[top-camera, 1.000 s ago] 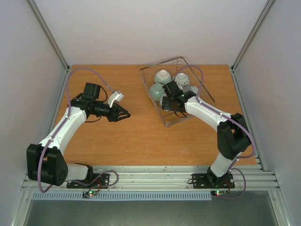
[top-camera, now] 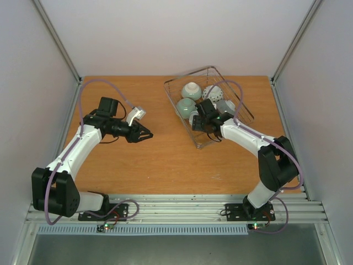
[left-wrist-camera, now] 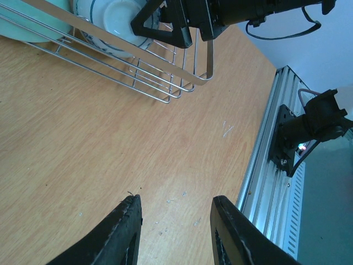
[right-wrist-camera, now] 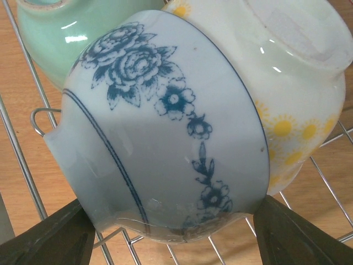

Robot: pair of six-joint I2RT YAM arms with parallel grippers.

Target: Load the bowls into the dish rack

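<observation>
Tilted on its side in the wire dish rack is a white bowl with blue flowers. My right gripper is spread wide, one finger at each side of that bowl's lower edge; whether they press on it is hard to tell. A green bowl, a pale green bowl, a dotted white bowl and a bowl with yellow flowers also sit in the rack. Over bare table to the left, my left gripper stands open and empty.
The rack's wire side runs between the left gripper and the bowls. Table surface in front and at left is clear, without loose bowls. Walls close in the table on the left, right and back.
My right gripper has shifted slightly to the right and toward the front. The rack and its bowls have moved a little rightward. The left arm stays still.
</observation>
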